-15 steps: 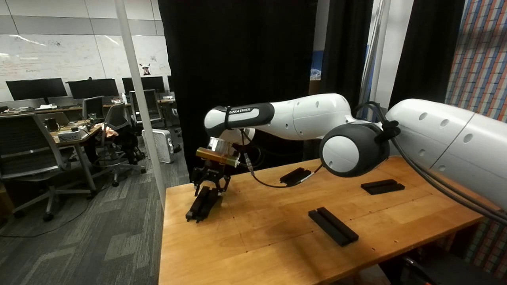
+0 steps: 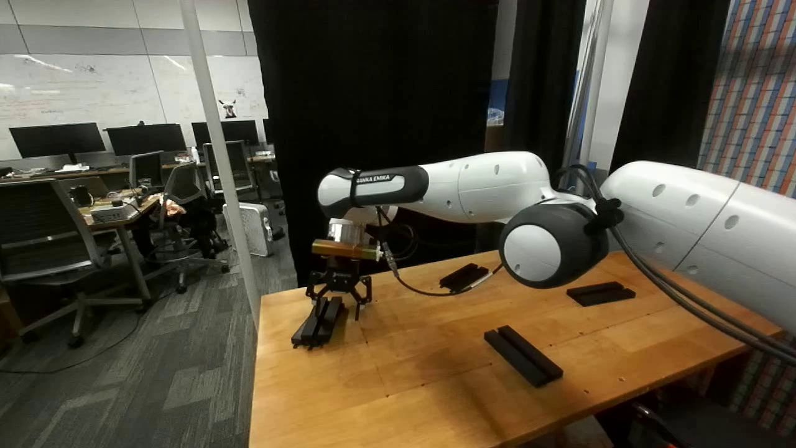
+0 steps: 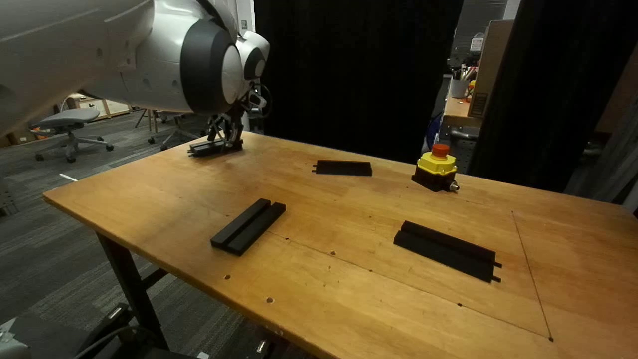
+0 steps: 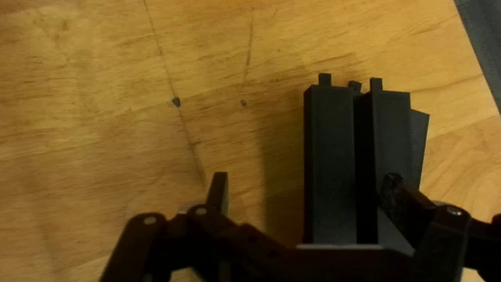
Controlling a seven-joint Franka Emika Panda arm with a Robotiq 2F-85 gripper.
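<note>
Two black grooved blocks (image 4: 331,164) appear stacked near the table's corner, the upper one turned slightly against the lower block (image 4: 419,141). Small pegs stick out of their far ends. My gripper is open around part of the stack. In the wrist view its right finger (image 4: 404,202) overlaps the right half of the blocks, while the left finger (image 4: 217,192) stands over bare wood, well apart from them. Whether the right finger touches them is hard to tell. Exterior view 1 has the gripper (image 2: 337,305) low over the stack's far end.
Three more black grooved blocks lie apart on the table: one near the front (image 3: 248,227), one near the back edge (image 3: 344,168), one at the right (image 3: 445,251). A yellow emergency-stop box (image 3: 437,167) stands by the back edge. Between them the wood is clear.
In exterior view 1 my gripper has shifted a little to the right and turned more upright over the stack. The upper block now sits more askew. The other blocks have not moved.
</note>
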